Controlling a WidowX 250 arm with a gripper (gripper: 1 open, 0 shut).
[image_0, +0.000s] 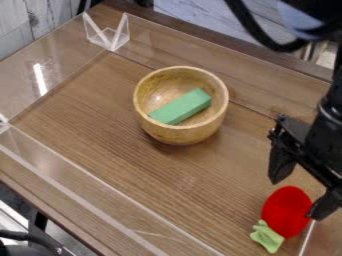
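My black gripper (299, 150) reaches in from the right, open, above and just behind a red strawberry-like toy (286, 211) with a pale green top (266, 238) near the bottom right. I cannot tell whether the fingers touch it. A wooden bowl (160, 82) holding a green block (179, 106) sits at the upper middle.
The wooden table (107, 180) is clear at the left and middle. A clear plastic object (107, 30) stands at the back left, near the table's edge.
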